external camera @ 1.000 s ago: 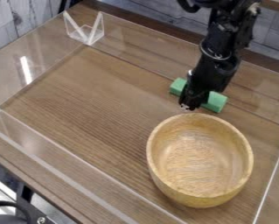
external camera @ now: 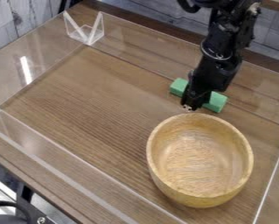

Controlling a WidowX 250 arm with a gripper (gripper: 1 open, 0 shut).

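Note:
My gripper (external camera: 191, 102) hangs down from the black arm at the upper right, its tips low over a green rectangular object (external camera: 216, 101) on the wooden table. The gripper looks shut; whether it touches the green object is unclear, as its body hides part of it. Just in front of them stands a round, empty, pale tan bowl (external camera: 200, 184).
The wooden table (external camera: 83, 105) is clear in the middle. A clear plastic V-shaped piece (external camera: 86, 31) stands at the back left. A pale grey wall lies behind the table's back edge, and dark cables show at the lower left corner.

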